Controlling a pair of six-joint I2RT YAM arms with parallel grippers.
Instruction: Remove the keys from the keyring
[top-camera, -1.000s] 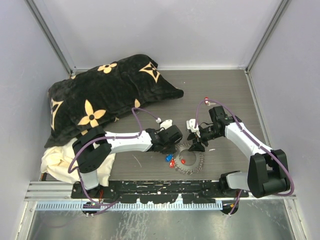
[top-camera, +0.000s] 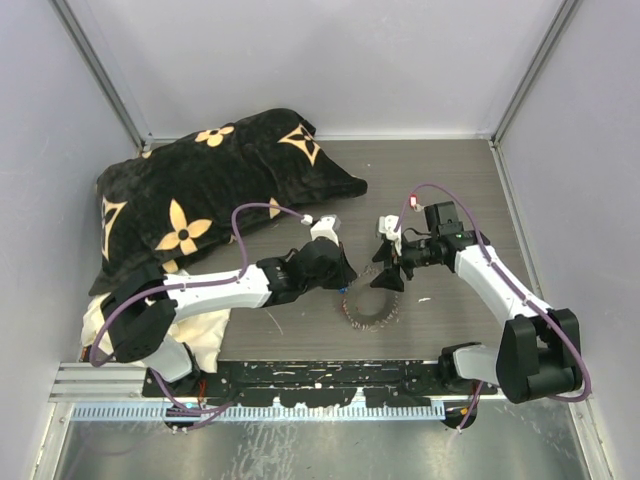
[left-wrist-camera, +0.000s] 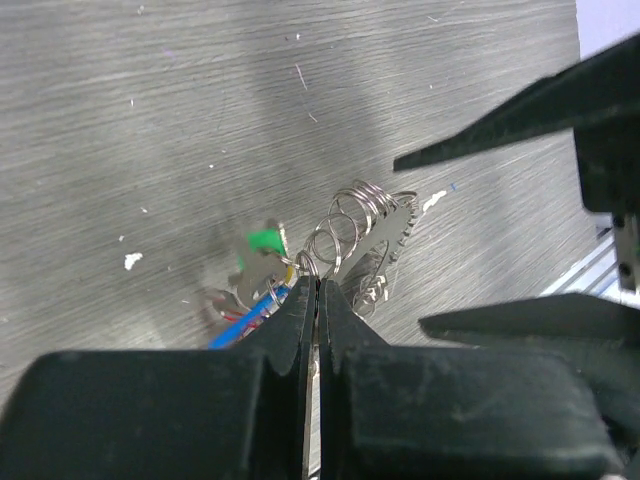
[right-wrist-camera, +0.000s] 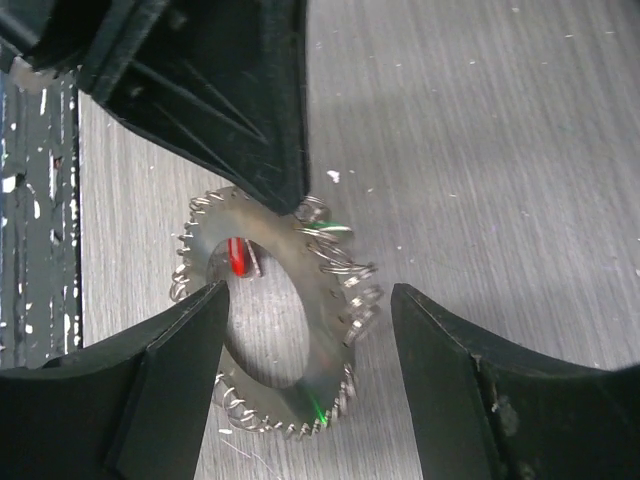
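The keyring (top-camera: 370, 325), a ring edged with small wire loops and keys, lies between both grippers. My left gripper is shut on a wire loop at its edge; keys with blue (left-wrist-camera: 245, 320) and green (left-wrist-camera: 265, 240) covers hang by it, a red one behind. My right gripper (top-camera: 387, 268) stands open above the ring's upper right; in the right wrist view a red piece (right-wrist-camera: 237, 256) shows inside the ring.
A black patterned blanket (top-camera: 200, 190) and cream cloth (top-camera: 205, 340) cover the left. A small red piece (top-camera: 413, 201) lies at the back. The board's middle rear is clear.
My left gripper has risen a good way and moved toward the back, and keys by it have shifted. My right gripper has moved a little up and back, tilting.
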